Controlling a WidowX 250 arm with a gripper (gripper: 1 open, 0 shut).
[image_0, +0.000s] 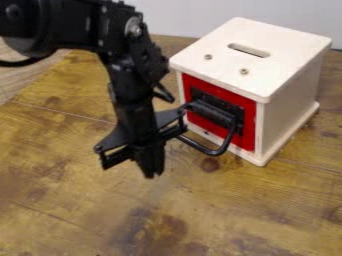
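A white box (285, 110) with a red front panel (198, 88) stands at the right. A black fitting with a looped handle (227, 138) sticks out from the red panel. My black gripper (150, 160) hangs just left of the box and handle, pointing down above the wooden table. Its fingertips are close together, with nothing visible between them; it looks shut.
The wooden table (80, 210) is clear in front and at the left. A pale wall (187, 15) runs behind the box, and a lighter surface shows at the upper left.
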